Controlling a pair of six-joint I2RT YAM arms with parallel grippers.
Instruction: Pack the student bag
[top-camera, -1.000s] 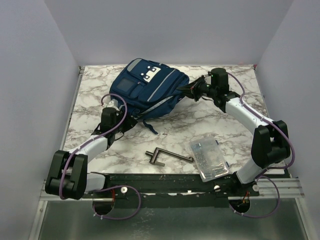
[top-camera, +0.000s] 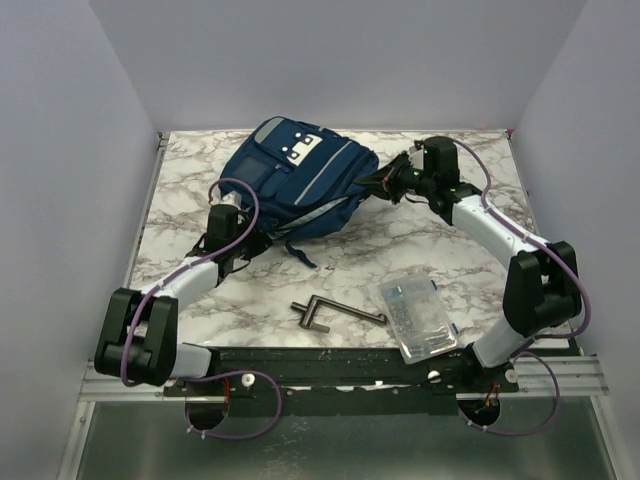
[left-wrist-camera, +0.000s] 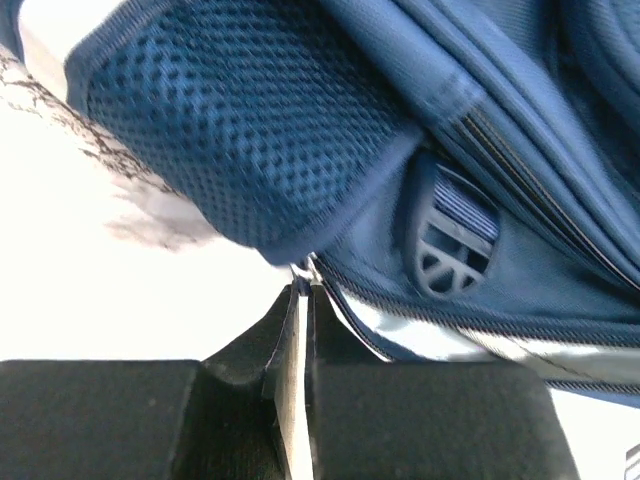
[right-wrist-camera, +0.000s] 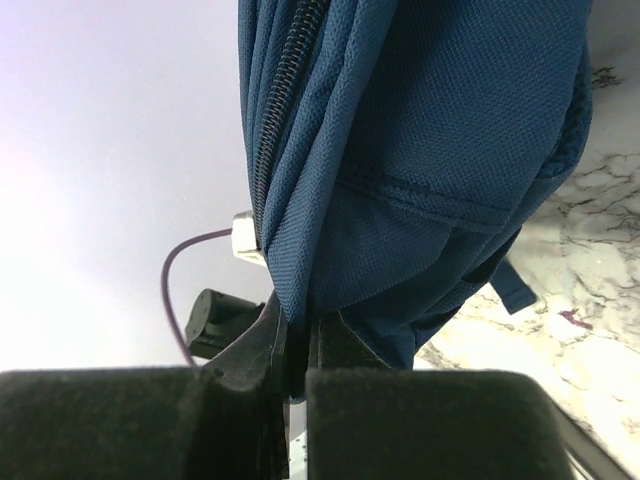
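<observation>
The navy backpack (top-camera: 295, 165) lies on its side at the back of the marble table, zipper and straps facing down and front. My left gripper (top-camera: 262, 238) is at its front-left edge; in the left wrist view its shut fingertips (left-wrist-camera: 304, 285) touch the zipper seam beside a mesh pocket (left-wrist-camera: 240, 130). Whether they pinch the zipper pull is hard to tell. My right gripper (top-camera: 375, 185) is shut on the bag's right end, with folded fabric and zipper edge (right-wrist-camera: 300, 240) between its fingers.
A clear flat pencil case (top-camera: 418, 315) and a dark angled tool (top-camera: 345, 308) lie at the front middle. Bare table (top-camera: 170, 250) surrounds them at left and right.
The left arm has shifted slightly at the bag's front-left edge, its base links now a little farther back. The bag and right arm are nearly unchanged.
</observation>
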